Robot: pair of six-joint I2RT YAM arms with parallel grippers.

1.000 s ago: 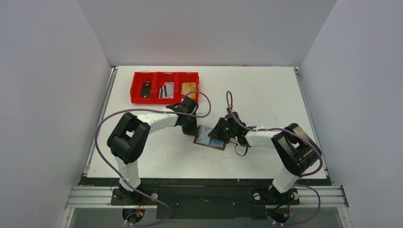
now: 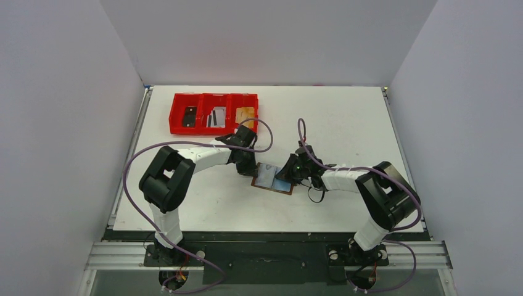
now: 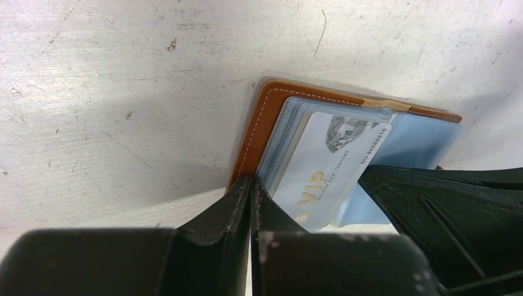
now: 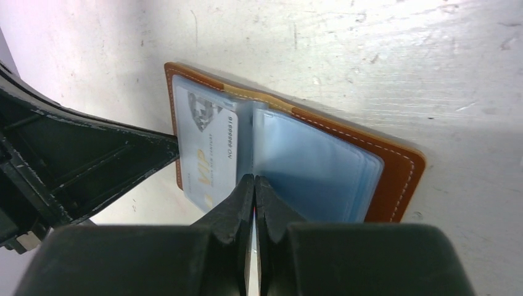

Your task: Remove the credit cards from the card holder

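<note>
The brown card holder lies spread open on the white table, clear sleeves facing up. On its left side a white VIP card sits in a sleeve; the same card shows in the right wrist view. Pale blue sleeves cover the right side. My left gripper is shut, its tips at the holder's left edge beside the card's sleeves. My right gripper is also shut, its tips over the inner border of the right-hand sleeves. No card shows between the fingers of either one.
A red tray with three compartments stands behind my left arm, a black item, pale cards and gold cards lying in them. Table in front and to the back right is bare.
My right gripper has shifted slightly to the right across the holder, uncovering more of its middle. Its fingers closed without catching hold of the white VIP card, which is still in its sleeve. The left arm and the holder look unmoved.
</note>
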